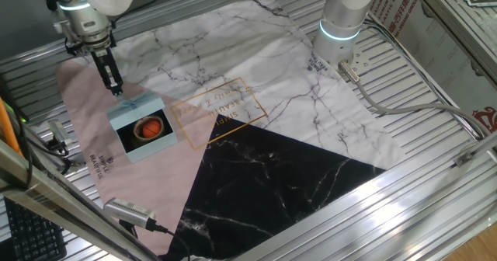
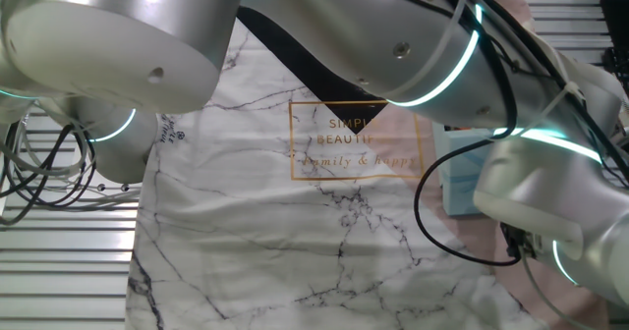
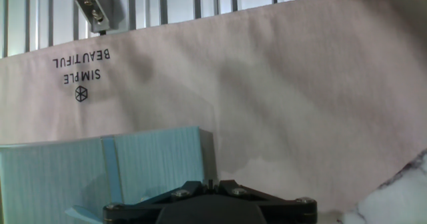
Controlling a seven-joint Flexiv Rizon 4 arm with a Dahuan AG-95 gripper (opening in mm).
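Note:
A light blue gift box (image 1: 161,145) stands open on the pink part of the cloth. Inside its dark interior is a small round bowl holding an orange ball (image 1: 152,127) with dark lines. The box's blue lid (image 1: 128,114) leans up at the back side, with a ribbon across it; in the wrist view the lid (image 3: 53,171) and ribbon fill the lower left. My gripper (image 1: 116,92) points down just behind the lid. In the wrist view the gripper has its fingertips together, with nothing visible between them. Whether it touches the lid is unclear.
A marble-patterned cloth (image 1: 233,43) covers the table; its white and black areas are clear. My arm's base (image 1: 338,40) stands at the back right. A grey camera device (image 1: 130,213) with a cable sits at the front left, near a metal frame post (image 1: 66,195).

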